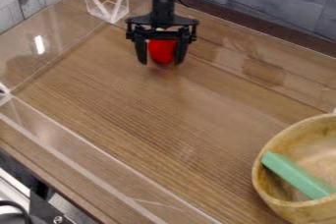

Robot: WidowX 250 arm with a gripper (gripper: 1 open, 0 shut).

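Note:
My black gripper (161, 43) hangs at the back middle of the wooden table, open, with its fingers on either side of a red object (163, 51). Whether the fingers touch it cannot be told, and the arm partly hides the object.
A wooden bowl (320, 143) with a green stick (298, 175) in it sits at the front right. A clear plastic piece (108, 4) lies at the back left, near the table's edge. The middle of the table (157, 130) is bare.

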